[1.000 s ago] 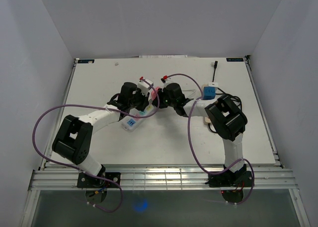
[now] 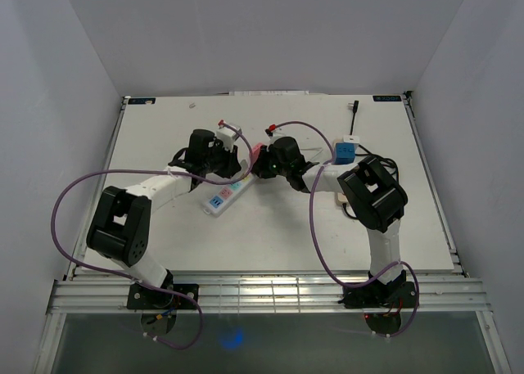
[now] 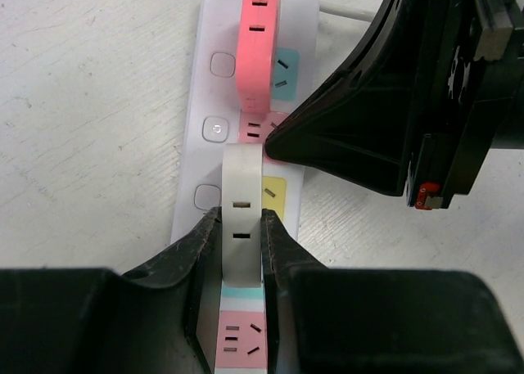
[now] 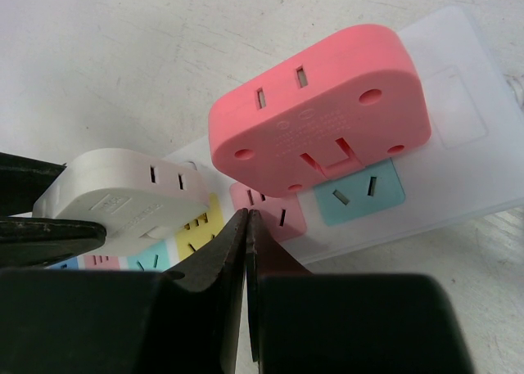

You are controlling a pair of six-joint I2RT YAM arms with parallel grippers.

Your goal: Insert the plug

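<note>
A white block-shaped plug [image 3: 241,177] is pinched between the fingers of my left gripper, over the middle of the power strip [image 3: 201,145]. From the right wrist view, the plug [image 4: 139,194] overlaps the colored sockets near the yellow one; its prongs are hidden, and whether it touches the strip cannot be told. A pink block plug [image 4: 319,104] stands upright farther along the strip. My right gripper has its fingertips together at the strip's edge by the pink socket [image 4: 270,210], with nothing visible between them.
On the right of the table lie a blue-topped block [image 2: 345,153], a black cable [image 2: 385,161] and a black plug [image 2: 354,106]. A white cable [image 3: 344,11] leaves the strip's far end. The table's left and front areas are clear.
Over the last second my left gripper has shifted left and slightly back along with the white plug. My right arm and the strip look unmoved.
</note>
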